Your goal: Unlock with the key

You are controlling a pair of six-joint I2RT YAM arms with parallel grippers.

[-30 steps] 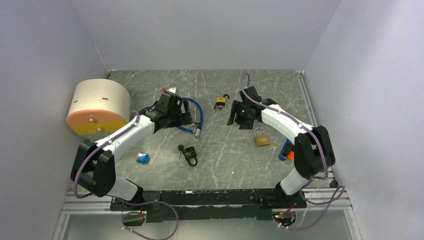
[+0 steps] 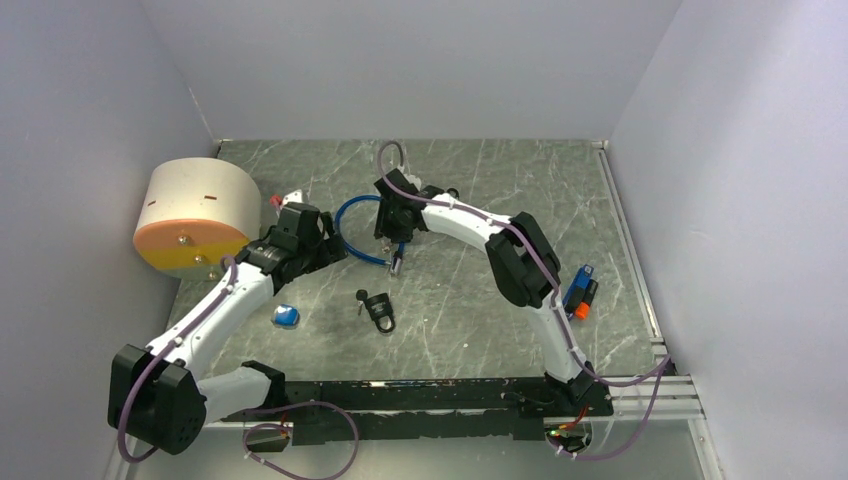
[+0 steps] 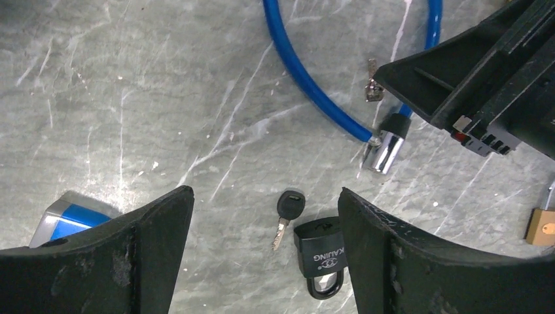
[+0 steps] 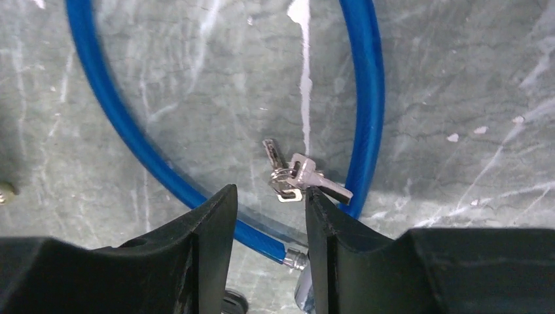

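A blue cable lock (image 2: 357,254) lies looped on the table, its metal barrel (image 3: 386,150) at the near end. A small bunch of silver keys (image 4: 304,173) rests inside the loop, beside the cable. My right gripper is over these keys, fingers part open and nothing visible between them. My left gripper (image 2: 330,240) is open left of the loop, above the table and empty. In the left wrist view a black key (image 3: 286,212) lies beside a black padlock (image 3: 319,248), and a brass padlock (image 3: 542,227) is at the right edge.
A white cylinder with coloured face (image 2: 195,205) stands at the back left. A blue object (image 2: 285,315) lies front left, blue and orange items (image 2: 580,292) on the right. The front middle right is clear.
My right arm has swung left from the right side to above the keys in the cable loop. My left arm has drawn back to the left, away from the loop.
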